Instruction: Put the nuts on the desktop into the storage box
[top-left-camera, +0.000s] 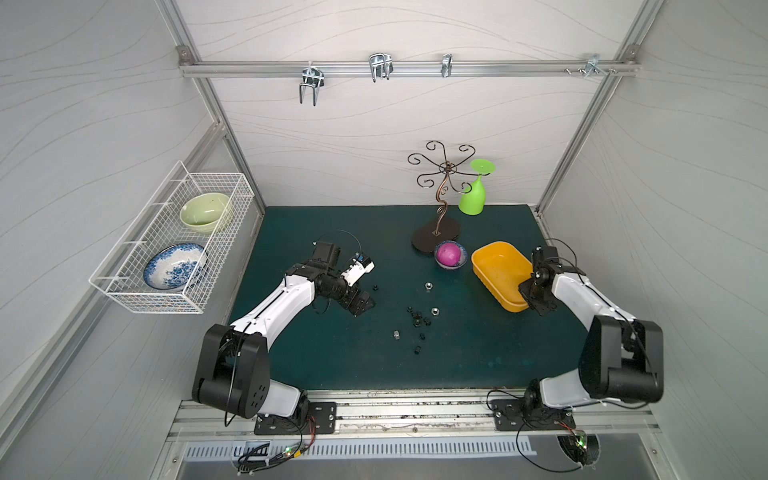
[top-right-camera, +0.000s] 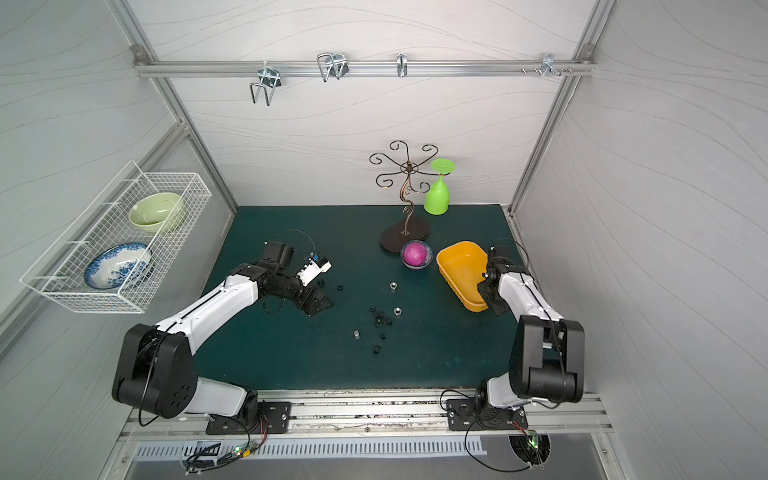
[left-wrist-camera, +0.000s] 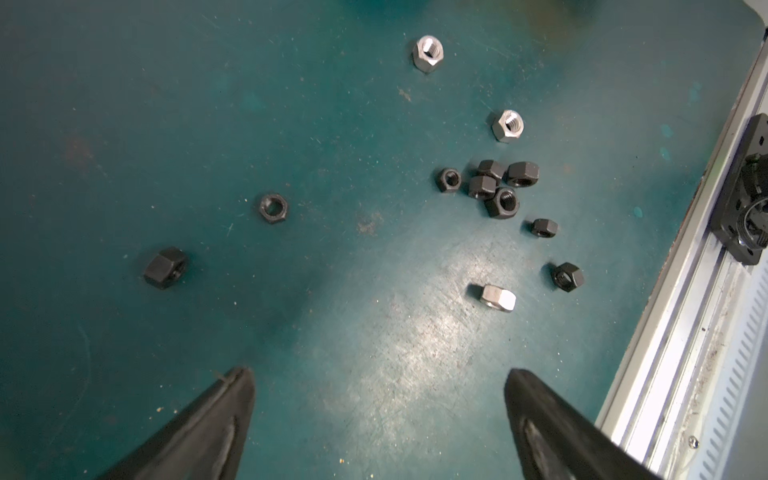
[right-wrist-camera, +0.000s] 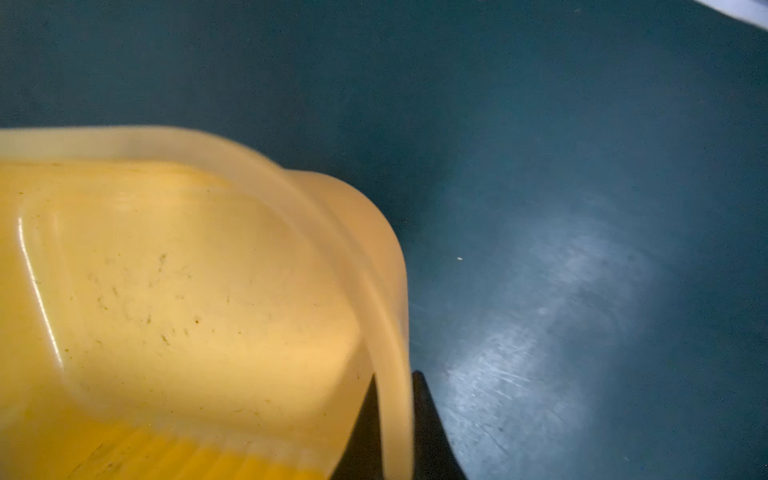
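Observation:
The orange storage box (top-left-camera: 512, 280) stands at the right of the dark green desktop, empty where its inside shows. At its near right corner my right gripper is shut on the rim, one finger inside the wall and one outside. Over the desktop's left side my left gripper is open, nothing between its fingers. Ahead of it lie loose nuts: a black cluster (left-wrist-camera: 501, 203), a silver nut (left-wrist-camera: 499, 298), two more silver nuts (left-wrist-camera: 428, 53) farther off, and a black nut (left-wrist-camera: 165, 267) beside a smaller black one (left-wrist-camera: 273, 208).
A blue-patterned bowl with a pink ball (top-left-camera: 450, 254) sits close to the box's left side. Behind it are a metal stand (top-left-camera: 436, 234) and a green goblet (top-left-camera: 473, 197). A white wire basket (top-left-camera: 172, 248) hangs at the left. The front right desktop is clear.

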